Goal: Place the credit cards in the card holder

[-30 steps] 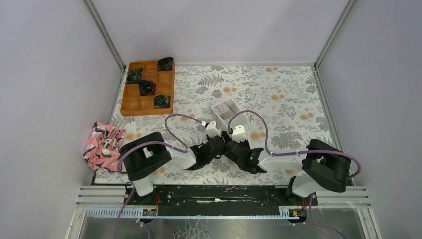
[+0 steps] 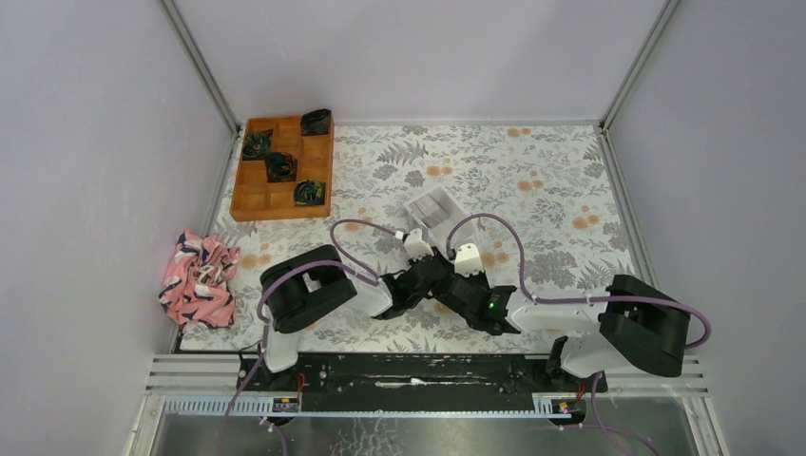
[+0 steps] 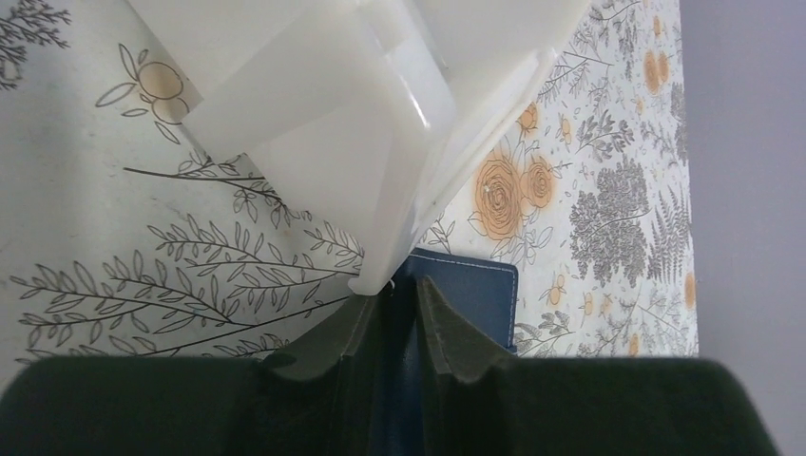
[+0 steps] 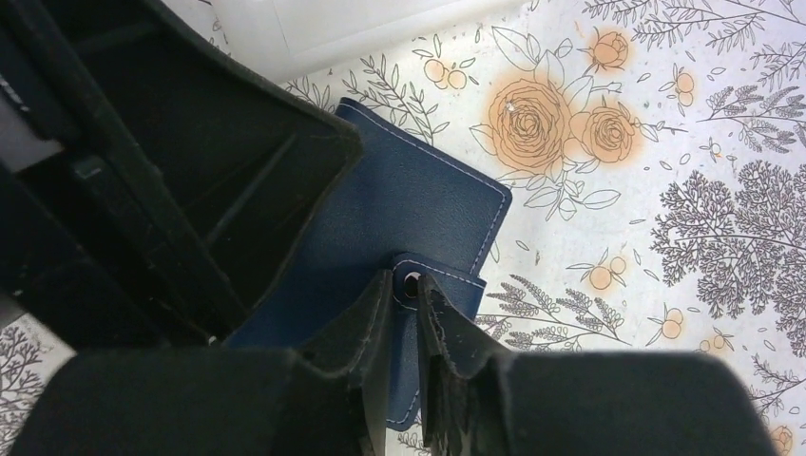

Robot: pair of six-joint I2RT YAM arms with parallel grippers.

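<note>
A navy stitched card holder [image 4: 418, 190] lies on the floral surface, with a snap flap visible at its lower part in the right wrist view. My right gripper's fingertips [image 4: 404, 285] are at that flap's snap, the gap narrow; their grip is unclear. My left gripper is at the holder's edge [image 3: 475, 294], beside a white plastic tray [image 3: 342, 142]; whether its fingers pinch the holder is unclear. In the top view both grippers meet below the white tray [image 2: 428, 209], largely hiding the holder. I cannot make out individual cards.
A wooden compartment box [image 2: 252, 199] with several dark bundles stands at the back left. A pink patterned cloth [image 2: 198, 280] lies at the left edge. The back right of the table is clear.
Both arms have shifted rightward in the top view over the last second, with my grippers staying close together below the white tray.
</note>
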